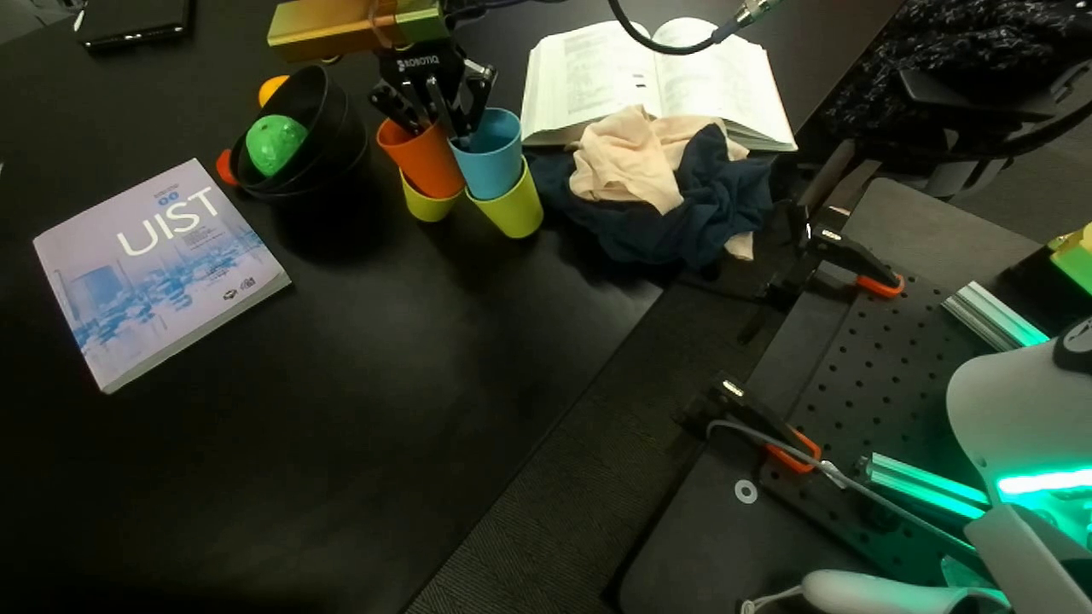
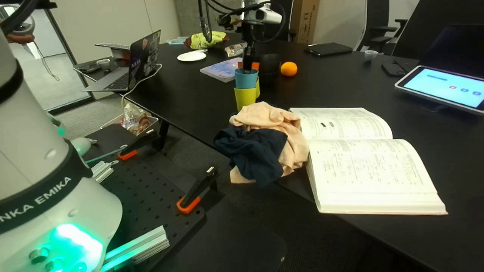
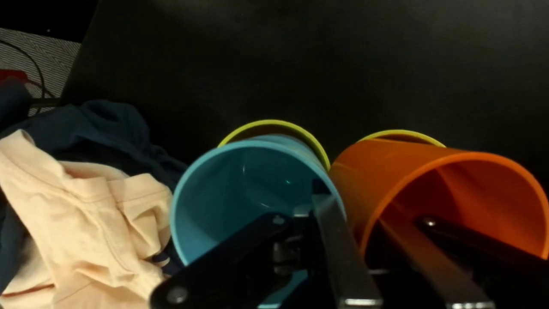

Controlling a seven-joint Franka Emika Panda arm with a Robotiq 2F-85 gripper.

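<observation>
A blue cup rests in a yellow-green cup. Beside it, an orange cup leans out of a second yellow-green cup. My gripper reaches down over both from above. In the wrist view, one finger is inside the blue cup and the other inside the orange cup. My gripper is shut on their adjoining walls. The orange cup tilts away from the blue one. Arm parts partly cover both mouths.
Crumpled peach and navy cloth lies right beside the cups, with an open book behind. Black bowls holding a green ball stand left, near the UIST book. The front table area is clear.
</observation>
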